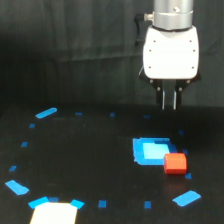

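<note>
My gripper hangs high at the upper right, pointing down. Two thin fingers stand apart with a dark gap between them, and nothing shows in that gap. Below, a small red cube rests on the black table, at the lower right corner of a blue-edged square patch with a pale middle. The cube covers that corner of the patch. Clear air separates the fingers from both.
Blue tape strips and small blue marks dot the black table. A pale block-like object is cut off by the bottom edge at left. The table's middle and left are otherwise free, with a dark curtain behind.
</note>
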